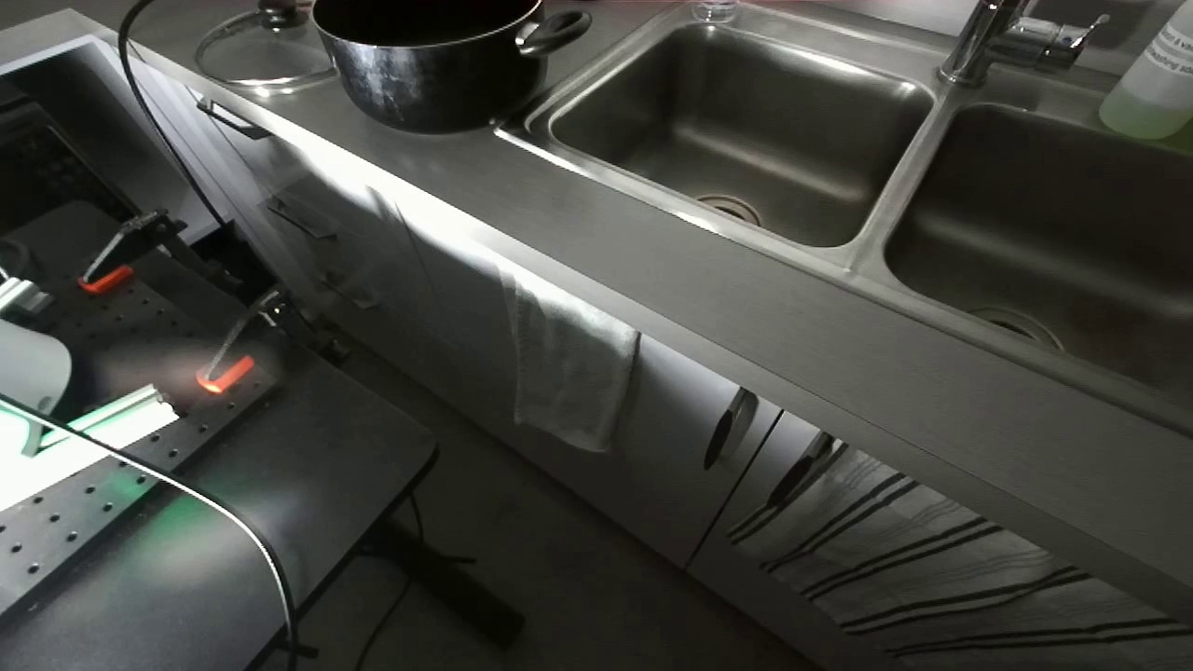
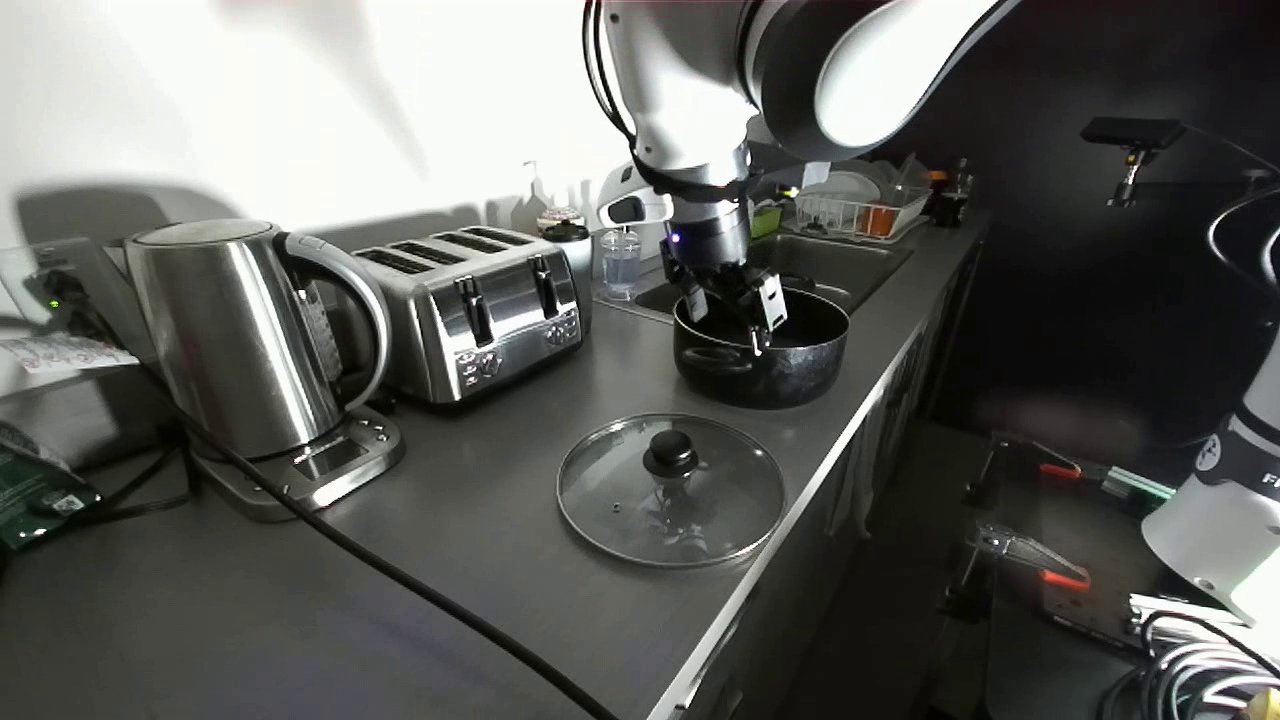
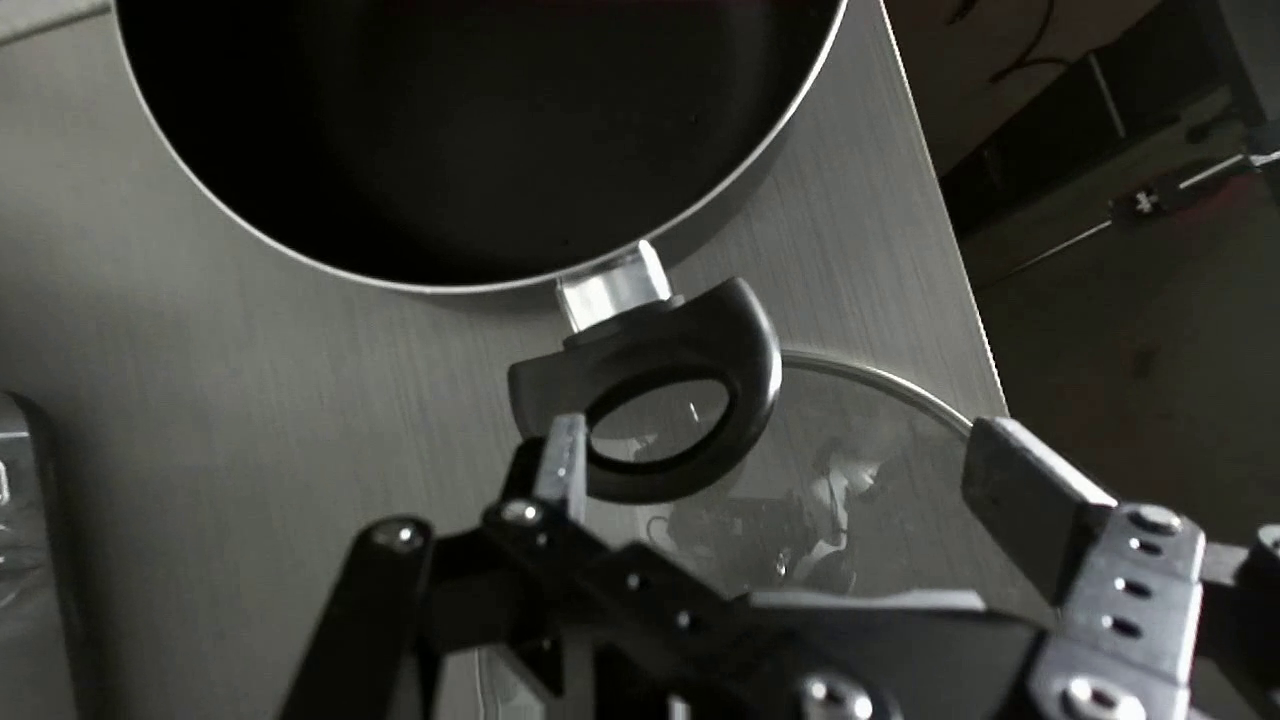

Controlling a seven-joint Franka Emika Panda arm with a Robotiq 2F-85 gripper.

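A black pot (image 2: 764, 370) stands uncovered on the counter beside the sink, its dark inside showing no contents. In the wrist view its near loop handle (image 3: 753, 382) lies just beyond the left finger (image 3: 561, 462), and the finger's tip overlaps the handle's edge; whether they touch I cannot tell. My gripper is open, its fingers wide apart and nothing held. Exterior view 2 shows the gripper (image 2: 734, 314) over the pot's near side. The glass lid (image 2: 612, 480) with its black knob (image 2: 671, 452) lies flat on the counter by the pot.
A toaster (image 2: 492, 318) and a kettle (image 2: 228, 348) stand along the wall. The double sink (image 1: 761, 123) is beyond the pot. A black cable (image 2: 444, 600) crosses the near counter. Bare counter lies between the toaster and the lid.
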